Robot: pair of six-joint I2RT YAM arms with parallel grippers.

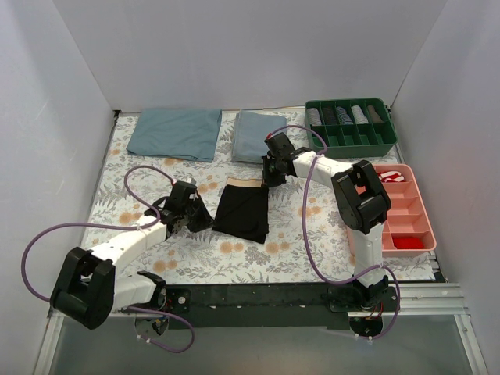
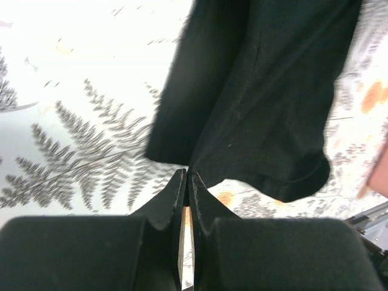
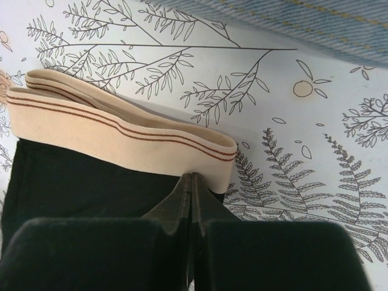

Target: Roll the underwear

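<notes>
Black underwear [image 1: 241, 212] lies on the table, with its beige waistband [image 3: 121, 136] toward the far side. My left gripper [image 1: 211, 223] is shut at the garment's left edge. In the left wrist view its tips touch the rim of the black cloth [image 2: 273, 121] beside a lengthwise fold, and no cloth shows between them. At the right end of the waistband, my right gripper is shut with its tips against the band's lower edge. Whether any fabric is caught there is hidden. The waistband looks doubled, its two layers slightly apart.
Folded blue cloths [image 1: 176, 133] and denim [image 1: 258, 134] lie at the back. A green divided box [image 1: 355, 148] with rolled items stands back right, and a pink divided box [image 1: 402, 205] holds red items at the right. Patterned table [image 1: 195, 262] is free in front.
</notes>
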